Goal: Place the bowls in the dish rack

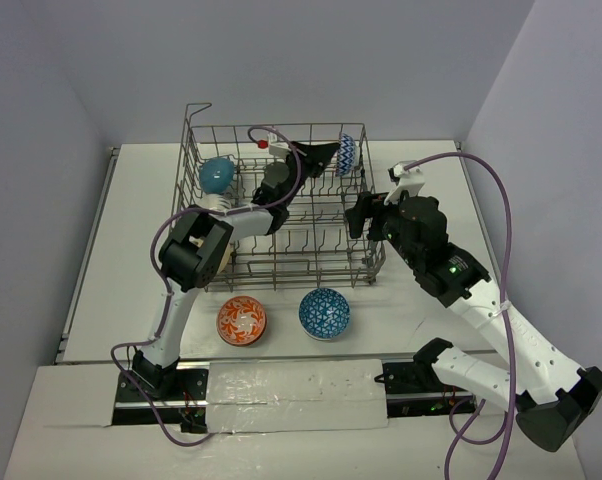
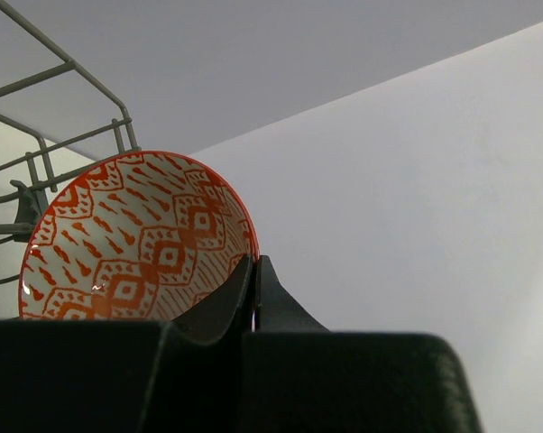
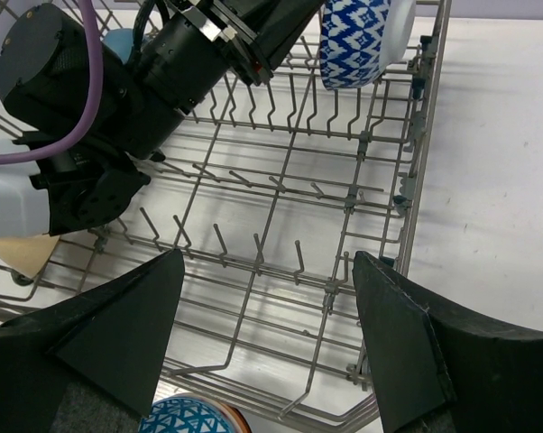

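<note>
My left gripper (image 1: 331, 150) is at the back right of the wire dish rack (image 1: 311, 272), shut on the rim of a bowl (image 2: 136, 234) with an orange pattern inside, seen in the left wrist view. The bowl is blue-and-white on the outside. A blue bowl (image 1: 217, 175) sits at the rack's back left. In front of the rack lie an orange bowl (image 1: 241, 320) and a blue patterned bowl (image 1: 324, 314). My right gripper is open and empty at the rack's front right.
White and cream dishes at the rack's left are partly hidden by my left arm. The middle rows show bare tines. Bare table flanks the rack on both sides; grey walls stand behind and at the sides.
</note>
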